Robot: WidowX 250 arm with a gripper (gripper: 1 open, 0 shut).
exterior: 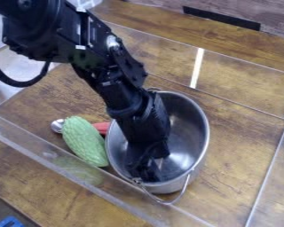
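Note:
My black gripper (147,160) reaches down into a steel pot (190,133) with a wire handle hanging at its front. The gripper is open, its fingertips low inside the pot; whether anything lies between them is hidden by the dark gripper body. Left of the pot lies a pale green, textured vegetable-like object (82,140), with a red-handled item (102,127) and a small silver round piece (59,126) behind it.
A clear plastic barrier runs along the front left of the wooden table. The back and right of the table are mostly bare. A blue object (7,221) sits at the bottom left corner.

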